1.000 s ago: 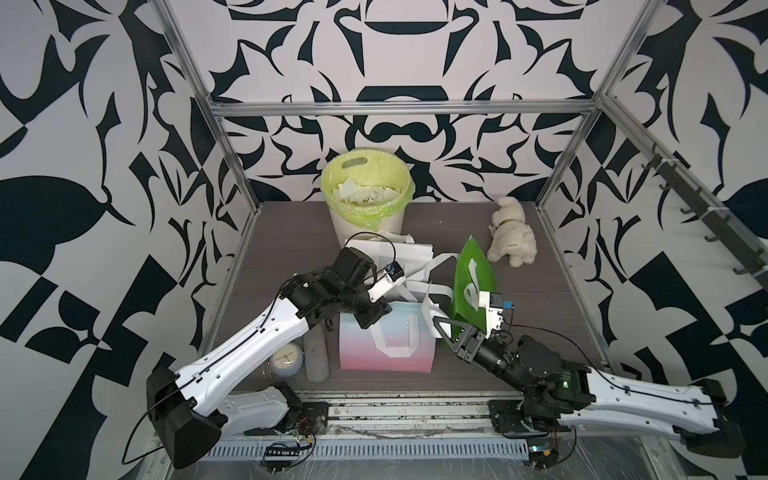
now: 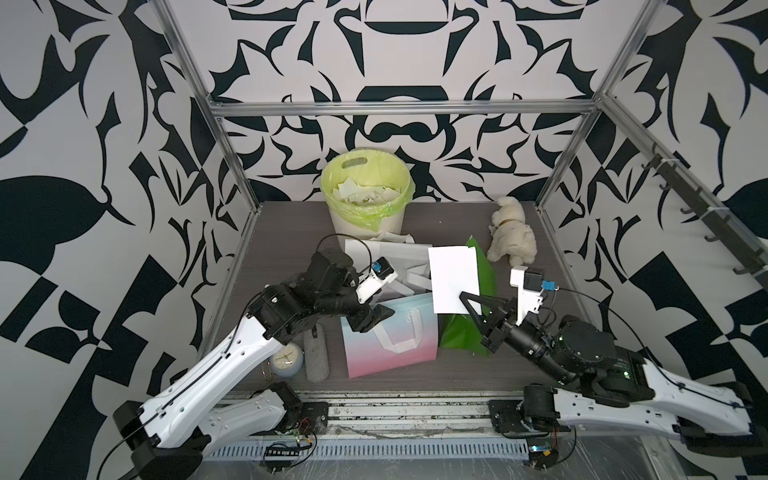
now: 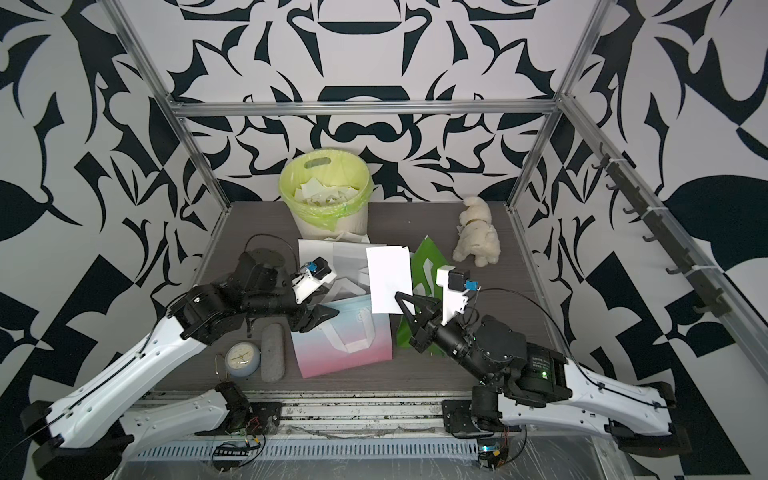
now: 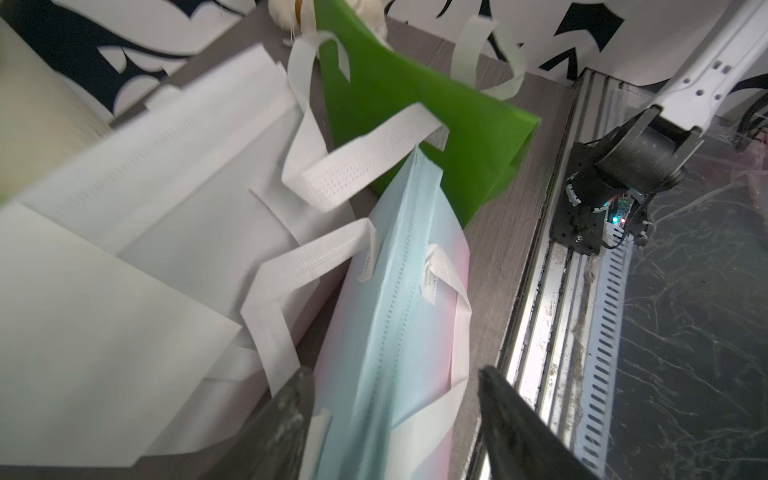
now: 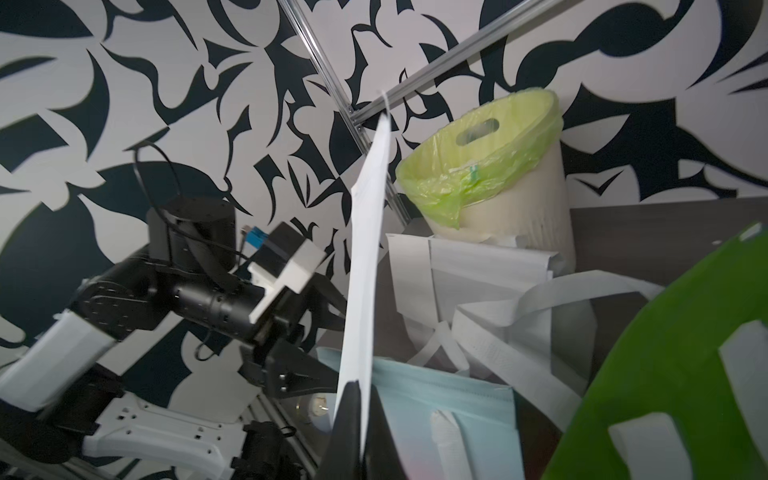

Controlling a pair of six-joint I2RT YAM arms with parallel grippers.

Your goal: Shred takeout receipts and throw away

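A blank white sheet of paper (image 2: 454, 272) is held upright above the bags, its lower right corner in my right gripper (image 2: 465, 297). In the right wrist view the sheet (image 5: 366, 240) appears edge-on, with the right fingers shut on its bottom end. My left gripper is partly open and empty, left of the sheet. From the left wrist, a blue-pink bag (image 4: 400, 320) shows below the gap between the fingers. At the back left stands the bin (image 2: 368, 220) with a light green liner, white paper scraps (image 2: 368, 194) inside.
A white bag (image 5: 480, 280) stands before the bin, the blue-pink bag in front of it. To their right is a green bag (image 2: 472, 328). A plush toy (image 2: 512, 232) sits back right; a round clock (image 2: 286, 360) and a grey case (image 2: 317, 352) lie front left.
My right gripper has risen, turning the sheet from a narrow white shape beside the bags to face the camera. The left gripper has shifted slightly, its arm swinging left.
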